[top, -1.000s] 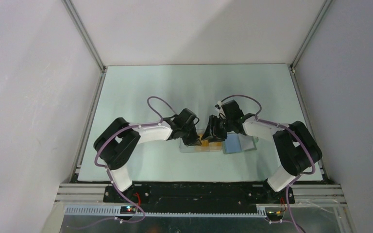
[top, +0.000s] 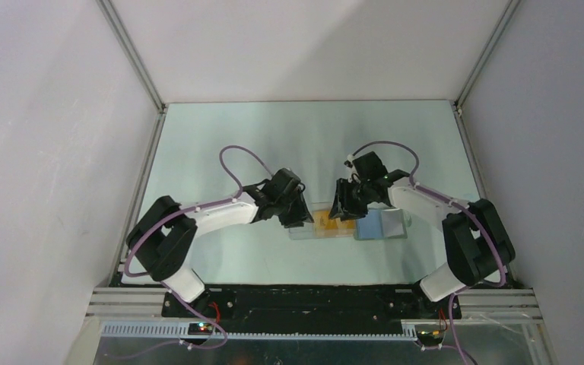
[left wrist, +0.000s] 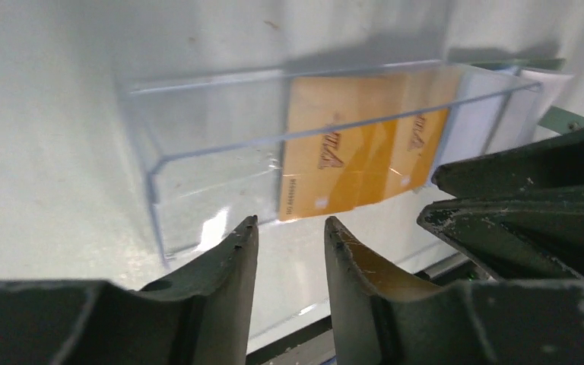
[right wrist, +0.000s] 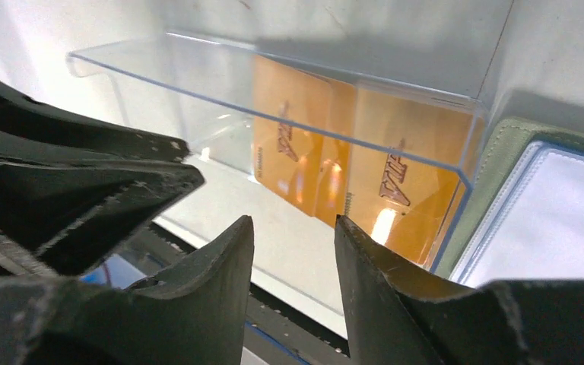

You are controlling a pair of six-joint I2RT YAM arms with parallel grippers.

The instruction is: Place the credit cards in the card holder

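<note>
The clear box-like holder (top: pixel 301 234) lies on the table with orange cards (left wrist: pixel 321 169) inside, lettering facing up. In the right wrist view those orange cards (right wrist: pixel 403 190) overlap in the middle and right of the holder; its left end is empty. My left gripper is open over the holder's near edge, with nothing between its fingers. Near the cards, my right gripper stands with a gap between its fingertips and no card in it. Its dark fingers (left wrist: pixel 532 163) show at the right of the left wrist view.
Touching or close against the holder's right end is a green-edged piece (right wrist: pixel 513 133) carrying a blue panel (top: pixel 369 226) and a white panel (top: pixel 392 222). Both grippers are close together. The table (top: pixel 304 262) is bare in front and behind.
Over the last second the holder and green-edged piece have shifted slightly right. My left gripper went left, uncovering more of the orange cards. The right gripper is slightly further right than one second ago.
</note>
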